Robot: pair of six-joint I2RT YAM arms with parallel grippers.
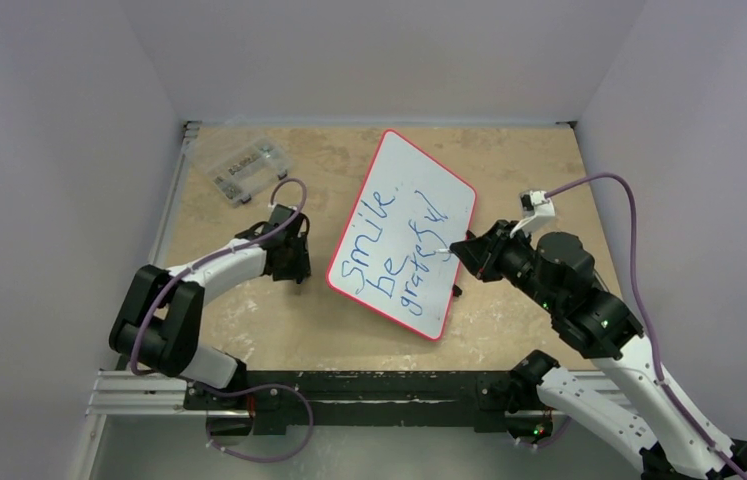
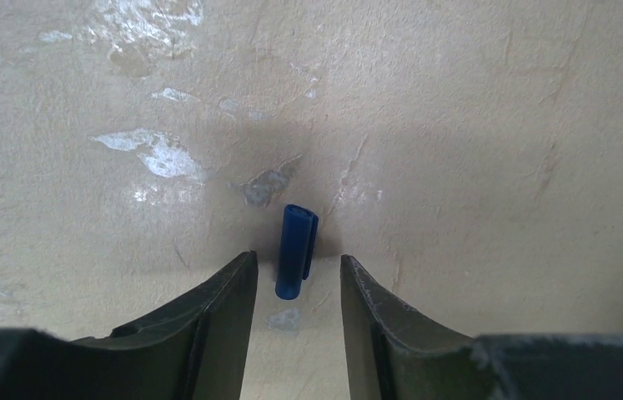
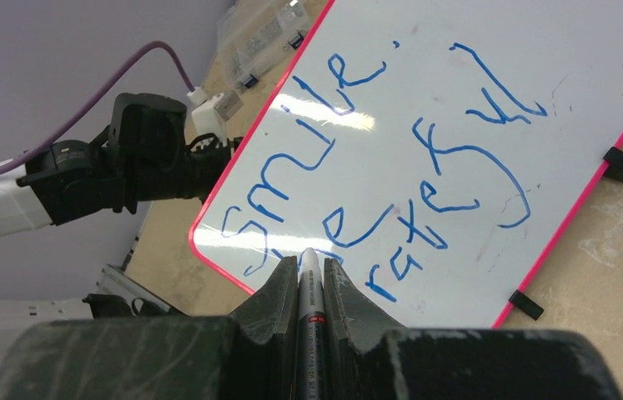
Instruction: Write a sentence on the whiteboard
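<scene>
The whiteboard (image 1: 404, 200) lies tilted at mid-table, bearing blue handwriting that reads "smile. be grateful". My right gripper is shut on a silver-and-black marker (image 3: 311, 333), its tip over the board's writing, near the lower middle in the right wrist view. My left gripper is part open just left of the board, pointing down at the table. In the left wrist view a small dark blue cylinder (image 2: 294, 250), perhaps a cap, lies on the table between the fingertips; I cannot tell that it is gripped.
A clear compartment box (image 1: 251, 168) sits at the back left. Black clips (image 3: 622, 165) sit on the board's right edge. The bare table (image 1: 279, 330) is open at the front left and along the right side behind my right arm.
</scene>
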